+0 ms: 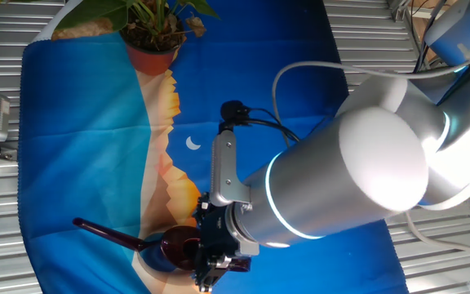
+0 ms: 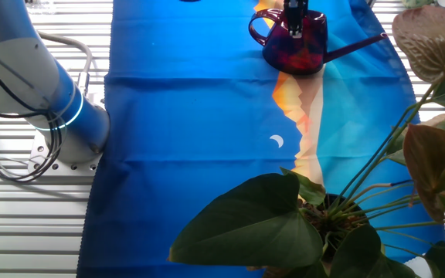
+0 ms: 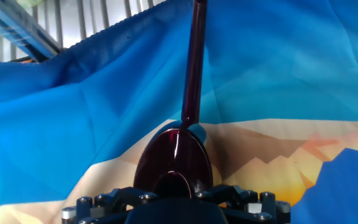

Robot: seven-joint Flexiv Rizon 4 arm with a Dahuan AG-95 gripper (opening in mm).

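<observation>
A dark red, glossy watering can (image 2: 296, 54) stands upright on the printed cloth, its long spout pointing right in exterior view 2. Its body (image 1: 179, 245) is partly covered by my gripper (image 1: 205, 263) in exterior view 1, where the spout (image 1: 108, 234) reaches left. From the wrist, the spout (image 3: 194, 68) runs away from me and the can's top (image 3: 174, 158) lies just ahead of the black gripper parts. In exterior view 2 my gripper (image 2: 294, 32) points down at the can's upper part, overlapping it. The fingertips' spacing and any contact are unclear.
A potted plant (image 1: 151, 61) stands at the far end of the cloth, its broad leaves (image 2: 246, 224) filling the front of exterior view 2. The blue cloth (image 2: 191, 116) between the arm's base (image 2: 79, 135) and the can is clear. A pale cable (image 1: 325, 65) loops beside the arm.
</observation>
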